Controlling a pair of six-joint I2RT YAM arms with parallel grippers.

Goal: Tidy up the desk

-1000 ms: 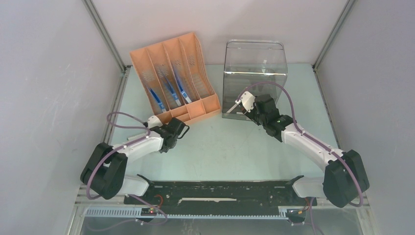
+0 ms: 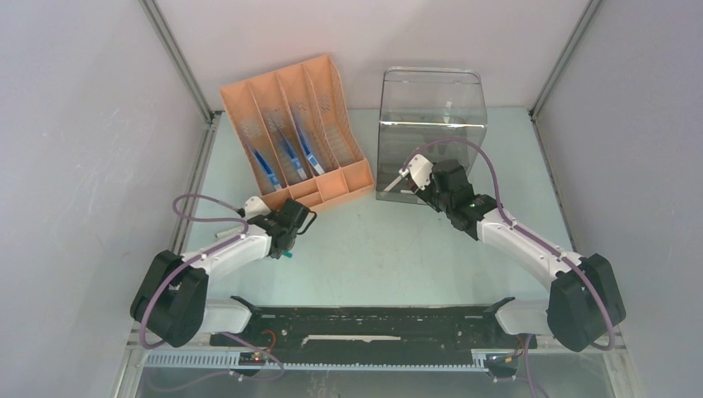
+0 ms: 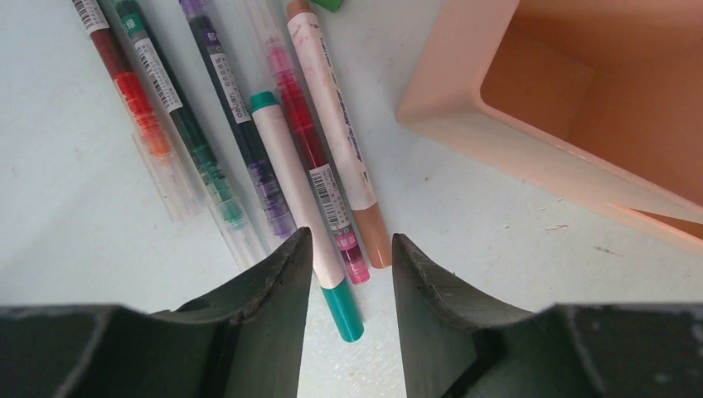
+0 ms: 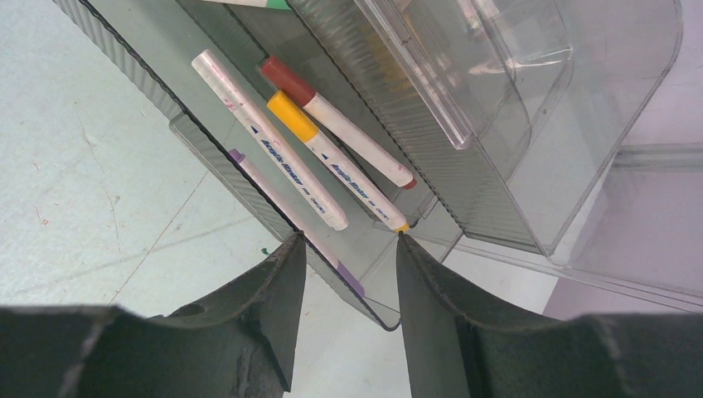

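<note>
Several pens lie side by side on the desk in the left wrist view, among them a white marker with teal ends point(image 3: 286, 157), a pink pen point(image 3: 298, 112), a white marker with a brown cap point(image 3: 336, 112) and a purple pen point(image 3: 240, 116). My left gripper is part open above their near ends, nothing held between its fingers. At the clear drawer box point(image 2: 433, 95), my right gripper is part open and empty. Under it, a yellow-capped marker point(image 4: 332, 157), a red-capped marker point(image 4: 332, 120) and a pink-white marker point(image 4: 269, 141) lie in a clear tray.
An orange organizer point(image 2: 348, 178) stands at the back left with several blue items point(image 2: 308, 153) in its slots; its corner is right of the pens. The middle of the desk point(image 2: 373, 257) is bare.
My left arm has shifted slightly to the left, and a teal marker end now shows beside its gripper in the top view. The right arm looks still.
</note>
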